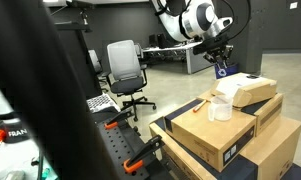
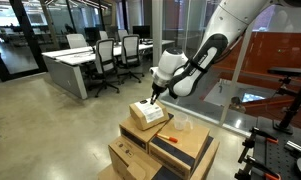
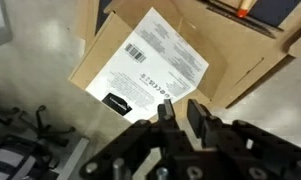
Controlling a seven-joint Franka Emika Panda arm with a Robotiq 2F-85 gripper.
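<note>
My gripper is open, its two dark fingertips apart with nothing seen between them. Beyond them in the wrist view lies a cardboard box (image 3: 218, 62) with a large white printed label (image 3: 155, 65). A smaller box (image 1: 256, 92) sits on the larger stacked boxes in exterior view 1, and the other exterior view also shows this box (image 2: 148, 116). On the larger box (image 1: 205, 128) stand a clear whitish container (image 1: 221, 107) and an orange-handled tool (image 1: 198, 105). In both exterior views, the fingers are small but in sight near the labelled box.
Office chairs (image 1: 126, 66) and desks (image 2: 82, 60) stand in the room beyond the boxes. A dark frame (image 1: 115, 137) fills the near left of exterior view 1. Open floor (image 2: 52, 125) lies left of the boxes in exterior view 2.
</note>
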